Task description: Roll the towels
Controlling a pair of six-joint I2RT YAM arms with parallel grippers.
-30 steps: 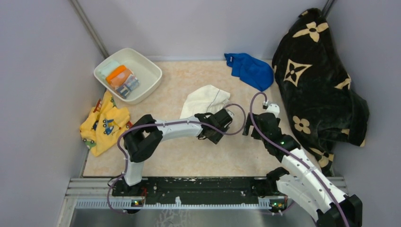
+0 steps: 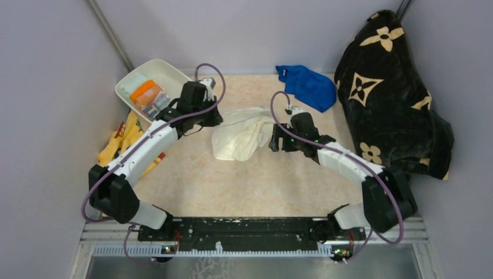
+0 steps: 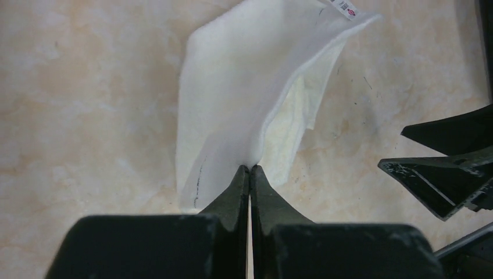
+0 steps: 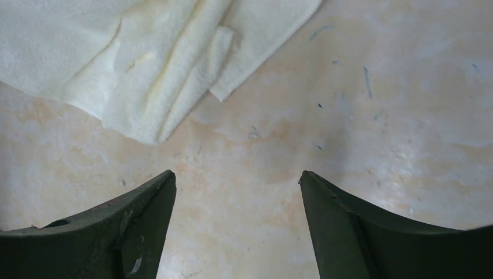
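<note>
A cream towel [image 2: 244, 136] lies crumpled and partly folded at the middle of the table. My left gripper is shut on its edge, and the cloth is drawn up to the fingertips in the left wrist view. A small white label [image 3: 345, 8] shows at the towel's far corner. My right gripper is open beside the towel's right side, its fingers well apart with only bare table between them. A blue towel [image 2: 311, 87] lies at the back right. A yellow patterned towel [image 2: 120, 144] is at the left, partly behind my left arm.
At the back left stands a white bin [image 2: 157, 63] with several packages in it. A large black-and-tan blanket [image 2: 383, 104] is heaped along the right side. The table's front part [image 2: 244, 189] is clear.
My left gripper has swept left and toward the back, pulling the cream towel's edge over with it. My right gripper has moved left and slightly back, closer to the towel.
</note>
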